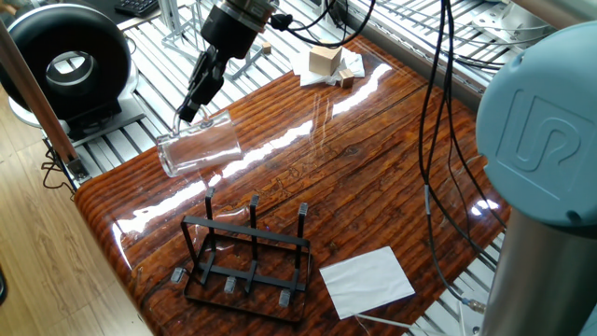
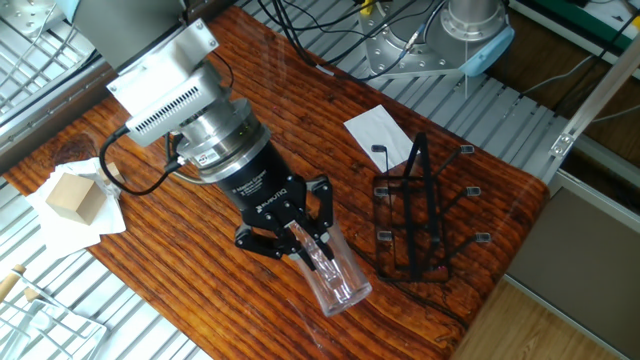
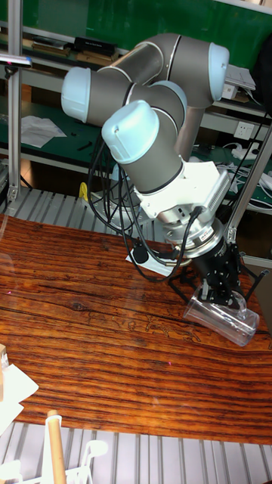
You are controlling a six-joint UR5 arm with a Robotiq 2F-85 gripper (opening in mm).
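Observation:
A clear glass mug (image 1: 201, 147) lies on its side, handle upward, over the left part of the wooden table. My gripper (image 1: 189, 113) is shut on the mug's handle, coming down from above. In exterior view 2 the mug (image 2: 340, 278) extends past the fingertips of the gripper (image 2: 318, 256). Exterior view 3 has the tilted mug (image 3: 224, 321) below the wrist; whether it touches the tabletop is hard to tell. A black metal rack (image 1: 247, 261) with several upright prongs stands on the table, apart from the mug.
A white sheet (image 1: 367, 282) lies beside the rack. Wooden blocks (image 1: 325, 61) rest on white paper at another table edge. Dark cables (image 1: 438, 140) hang down in front of the table in exterior view 1. The middle of the wooden table (image 1: 364, 159) is bare.

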